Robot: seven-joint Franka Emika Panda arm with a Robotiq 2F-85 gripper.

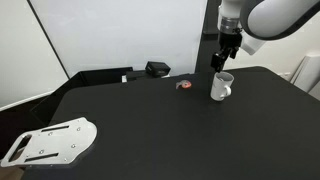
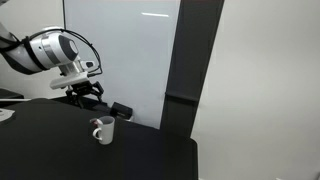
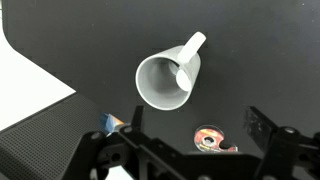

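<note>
A white mug (image 1: 221,86) stands upright near the back right of the black table, its handle turned to the right in exterior view 1. Above it, close to its rim, hangs my gripper (image 1: 218,60), apart from the table. From the wrist, the mug (image 3: 166,80) appears beyond the gripper, with its open mouth facing the camera. The fingers are spread wide, and no object is held between the fingers. In exterior view 2 the mug (image 2: 104,130) sits below and to the right of the gripper (image 2: 87,97).
A small orange-and-grey item (image 1: 184,85) lies left of the mug; the wrist view shows a round item (image 3: 209,138) near the gripper. Behind is a dark box (image 1: 157,69). A white slotted plate (image 1: 50,142) lies at the front left. The table's middle is bare.
</note>
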